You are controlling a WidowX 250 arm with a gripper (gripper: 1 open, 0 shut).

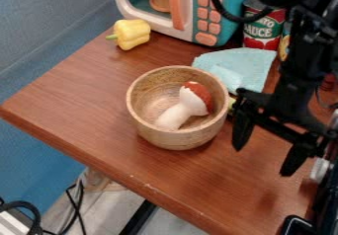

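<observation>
A wooden bowl (148,127) stands on the table, holding a white toy mushroom (184,109) with a red top. To the right of the bowl my black gripper (264,152) hangs above the tabletop, its two fingers spread wide with nothing visible between them. A small pale yellow-green item is partly hidden just behind the bowl's right side.
A yellow toy pepper (130,34) lies at the back left, beside a toy microwave (162,7). A light blue cloth (235,64) and a can (264,30) are behind the bowl. The table (93,106) is clear at the left and front.
</observation>
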